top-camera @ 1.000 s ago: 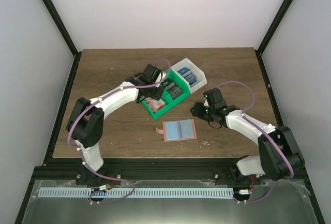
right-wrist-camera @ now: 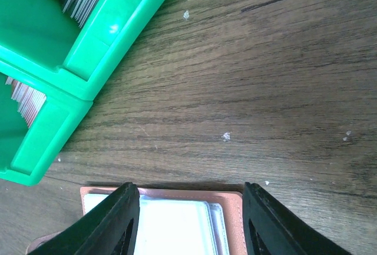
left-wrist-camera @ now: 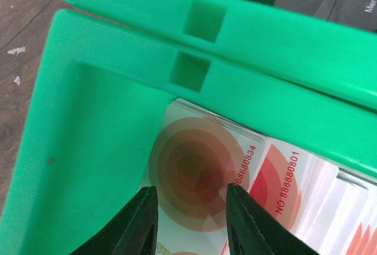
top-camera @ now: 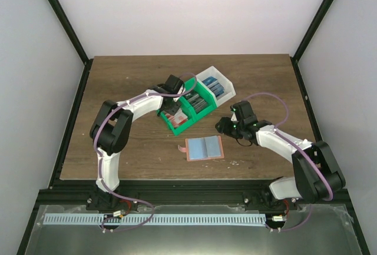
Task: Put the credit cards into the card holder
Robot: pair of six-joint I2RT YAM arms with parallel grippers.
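Observation:
Red-and-white credit cards [left-wrist-camera: 197,166] lean in a stack against the wall of a green bin [left-wrist-camera: 88,143]. Over this stack is my left gripper, its fingers parted with a gap between them and the nearest card's face showing behind. Whether a fingertip touches a card I cannot tell. The card holder [top-camera: 204,148], pinkish-brown with clear pale pockets, lies opened flat near the table's front. My right gripper is open, empty, and above the holder's edge in the right wrist view. In the top view it sits right of the holder.
Dark cards [top-camera: 196,100] fill the adjoining green bin. Behind it stands a white bin [top-camera: 227,97] with blue cards [top-camera: 213,85]. Bare wooden table [top-camera: 259,72] lies to the right and at the far left.
The left arm has shifted slightly, its elbow moving right and its gripper settling over the red card bin. The right arm has barely moved. Bins and holder stay in place.

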